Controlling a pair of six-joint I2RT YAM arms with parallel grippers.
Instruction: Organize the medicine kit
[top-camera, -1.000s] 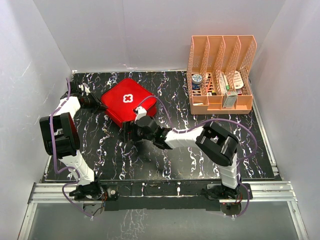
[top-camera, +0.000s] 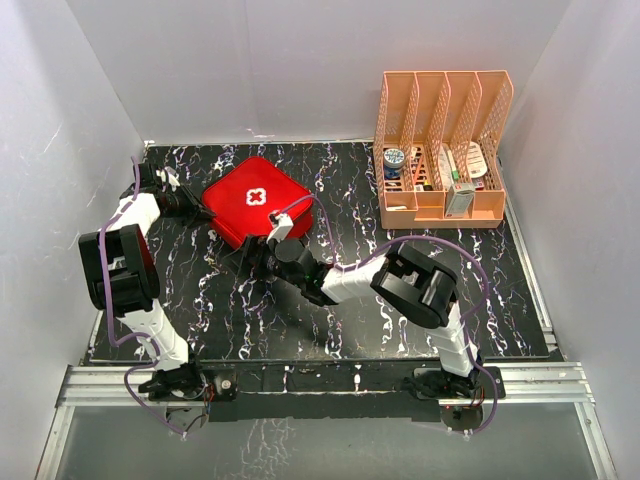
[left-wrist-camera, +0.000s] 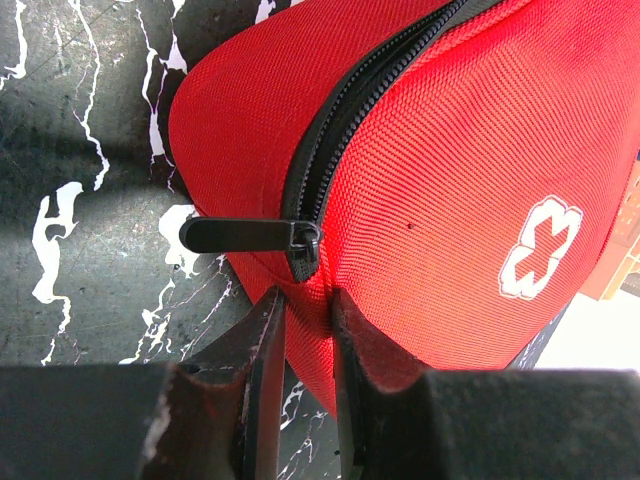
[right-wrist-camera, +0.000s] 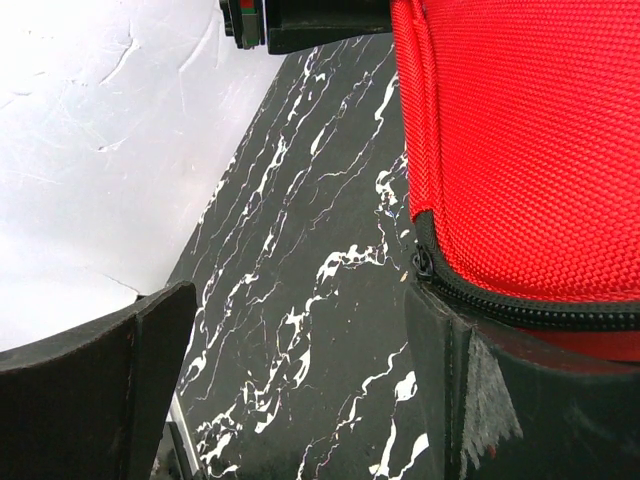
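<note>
A red medicine bag (top-camera: 240, 185) with a white cross lies on the black marbled table (top-camera: 200, 310). My left gripper is at the bag's left corner, its fingertips pinching red fabric just below the black zipper pull (left-wrist-camera: 240, 236). My right gripper is at the bag's front edge, its fingers apart, with the zipper's end (right-wrist-camera: 423, 260) beside the right finger; nothing is clearly held between them.
A peach compartment organizer (top-camera: 425, 210) with jars, boxes and small items stands at the back right. Pale walls bound the table at the sides and back. The front right of the table holds the right arm.
My right arm has shifted slightly at the bag's front edge, its cable moving with it. The left arm and bag look unchanged.
</note>
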